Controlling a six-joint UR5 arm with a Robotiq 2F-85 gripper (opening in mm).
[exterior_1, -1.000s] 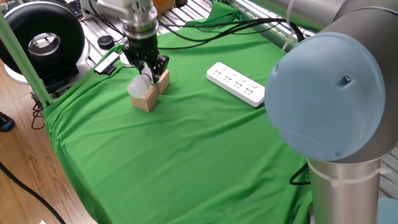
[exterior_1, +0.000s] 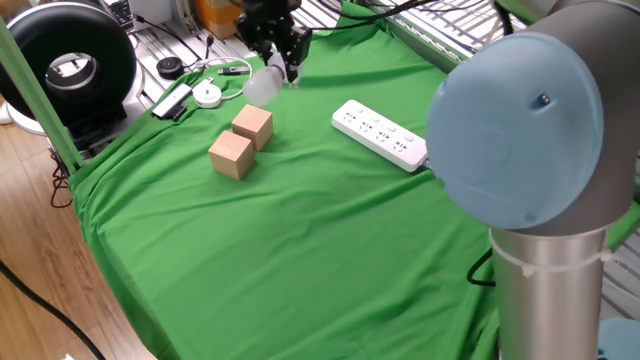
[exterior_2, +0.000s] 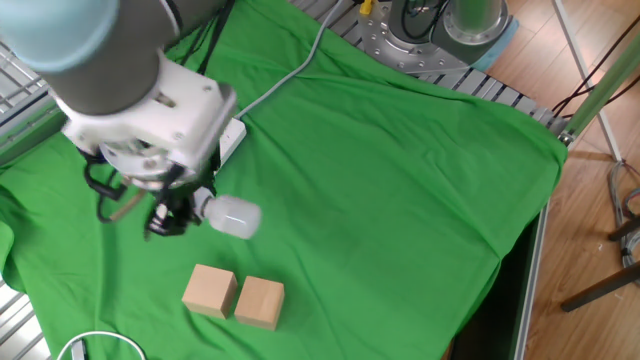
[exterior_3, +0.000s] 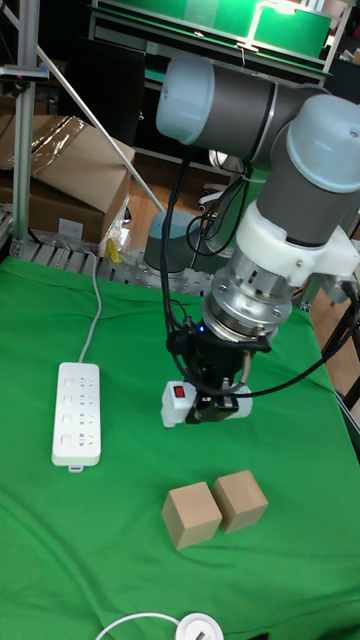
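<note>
My gripper is shut on a white lamp, held in the air above the green cloth. The lamp's frosted bulb sticks out to one side of the fingers in exterior view 1. In exterior view 3 its white body with a red switch shows on the other side. Exterior view 2 shows the bulb lying roughly level, clear of the blocks. Two light wooden blocks stand side by side on the cloth. The finger contact is between the lamp's red-switch end and its bulb.
A white power strip lies on the cloth, its cable running toward the arm's base. Near the cloth's edge are a white round charger with a cable and a black ring-shaped device. Much of the green cloth is bare.
The gripper and lamp were over the wooden blocks a second ago. They have moved away from the blocks, up and to the right in exterior view 1. The blocks have stayed put.
</note>
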